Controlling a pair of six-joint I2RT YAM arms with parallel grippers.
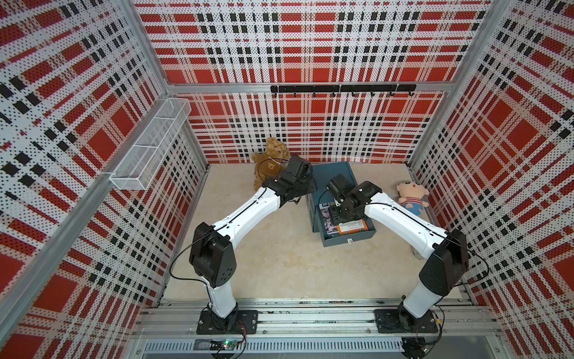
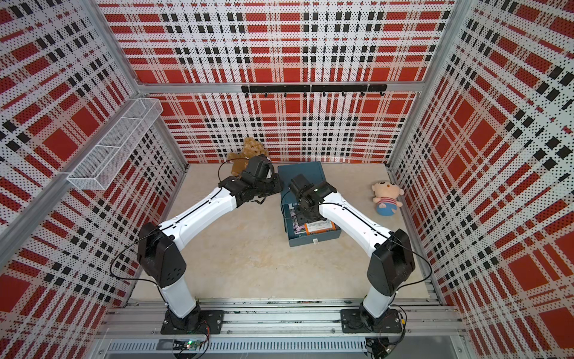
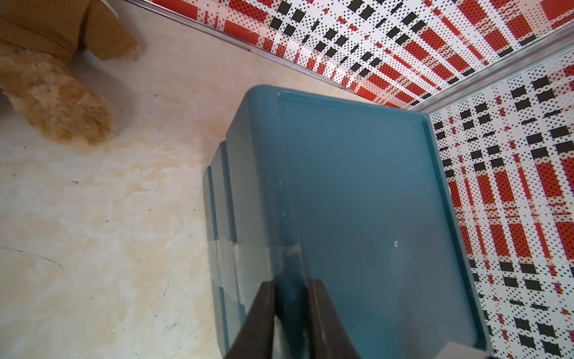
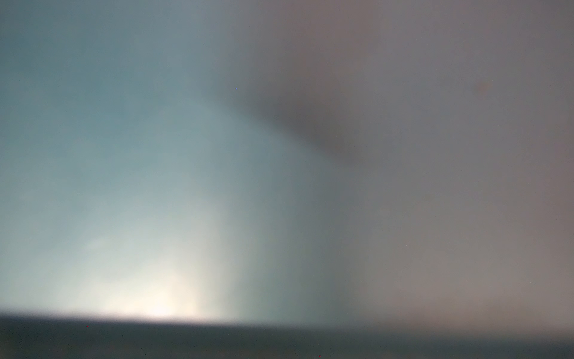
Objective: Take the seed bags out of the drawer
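Observation:
The blue drawer box (image 1: 333,172) stands toward the back, with its drawer (image 1: 358,238) pulled out at the front. Seed bags lie inside the drawer: an orange-and-white one (image 1: 352,226) near the front and darker, patterned ones (image 1: 327,216) at its left. My right gripper (image 1: 336,214) points down into the drawer, partly covering the bags; its fingertips are hidden, and the right wrist view is only blur. At the box's left top edge is my left gripper, its fingers a little apart, with the blue edge showing in the narrow gap. Whether it touches the box is unclear.
A brown teddy bear (image 1: 261,164) sits behind the left arm, and a plush toy (image 1: 412,197) lies at the right. A white wire basket (image 1: 152,140) hangs on the left wall. The table's front and left are clear.

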